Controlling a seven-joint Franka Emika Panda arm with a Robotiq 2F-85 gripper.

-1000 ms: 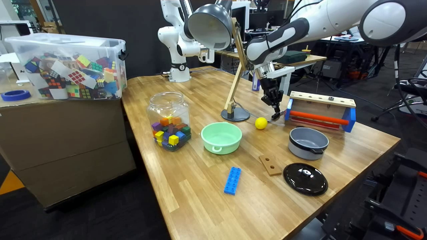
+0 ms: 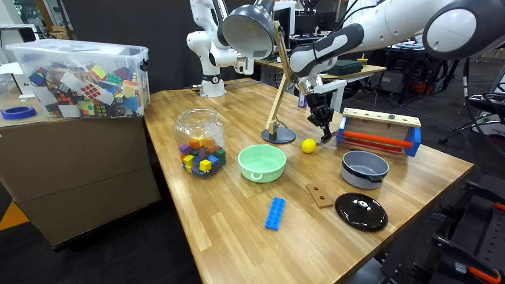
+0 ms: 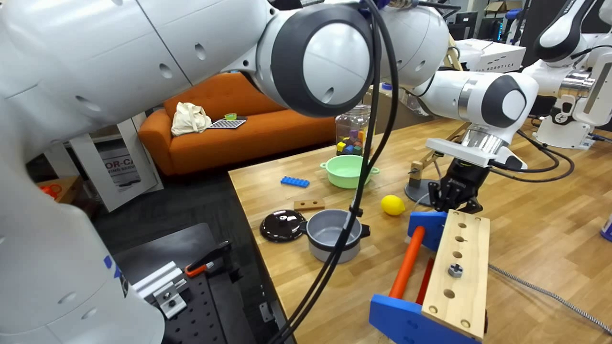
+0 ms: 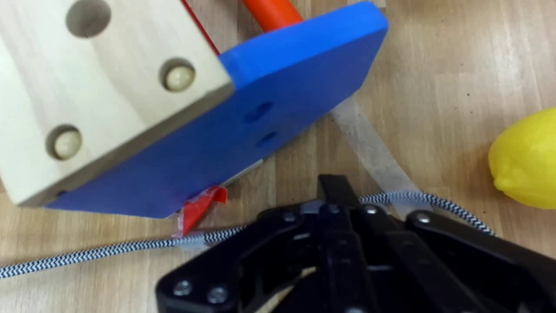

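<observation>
My gripper points down at the tabletop, its black fingers together and nothing showing between them. On one side of it in the wrist view is the toy workbench's blue end panel [image 4: 292,88]; on the other, apart from the fingers, lies a yellow lemon [image 4: 531,161]. A black-and-white cord [image 4: 130,248], taped to the table, passes behind the fingertips, so I cannot tell whether they touch it. In exterior view 1 the gripper [image 2: 325,138] is low between the lemon [image 2: 308,146] and the workbench [image 2: 378,130].
The lamp base [image 2: 278,135] stands near the gripper. Farther off are a green bowl [image 2: 261,163], a grey pot [image 2: 364,169], its black lid [image 2: 361,211], a wooden piece [image 2: 320,195], a blue brick [image 2: 275,213] and a jar of blocks [image 2: 201,142].
The arm has shifted very slightly to the left in exterior view 1. The lemon, workbench and other objects have stayed where they were.
</observation>
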